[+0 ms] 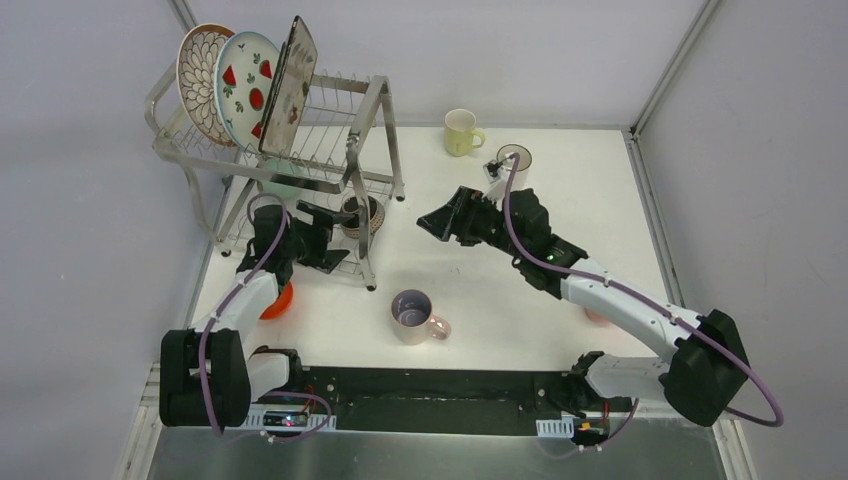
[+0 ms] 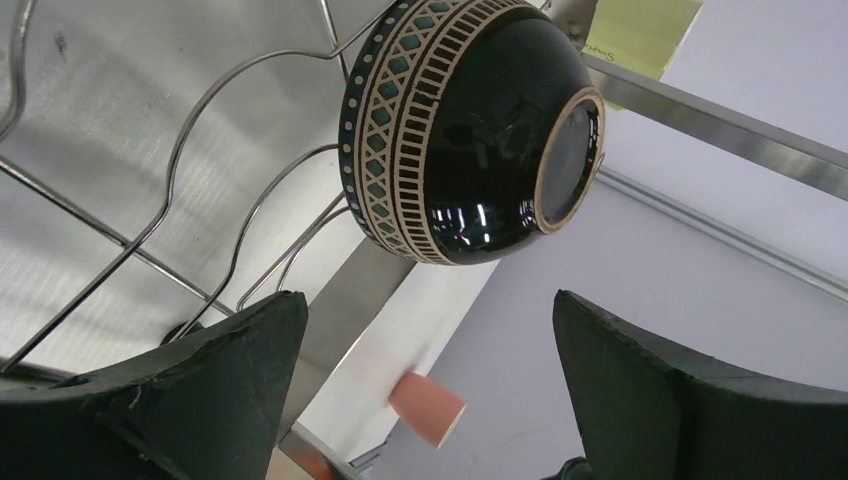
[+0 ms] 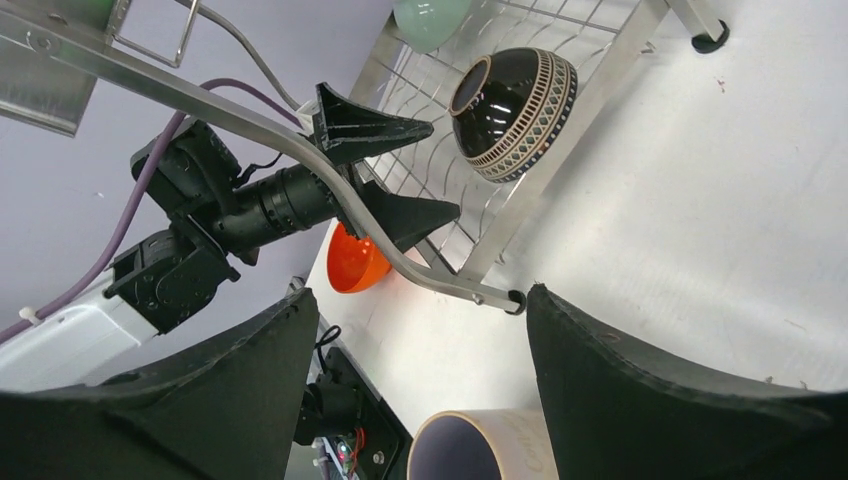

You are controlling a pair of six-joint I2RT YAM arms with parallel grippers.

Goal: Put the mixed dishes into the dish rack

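Note:
A black patterned bowl (image 2: 480,140) (image 3: 505,110) lies tilted on the rack's lower tier, with a pale green bowl (image 3: 430,18) behind it. Three plates, including the strawberry one (image 1: 244,90), stand upright on the upper tier. My left gripper (image 1: 322,235) is open at the rack's front, its fingers empty and short of the black bowl. My right gripper (image 1: 440,222) hangs over the table right of the rack, fingers apart and empty. An orange bowl (image 1: 282,303) sits front left, a lilac-lined mug (image 1: 411,312) front centre.
A yellow mug (image 1: 460,128) and a white mug (image 1: 514,154) stand at the back, the latter partly behind the right wrist. A pink item (image 1: 597,316) is partly hidden by the right arm. The table between the rack and right arm is mostly clear.

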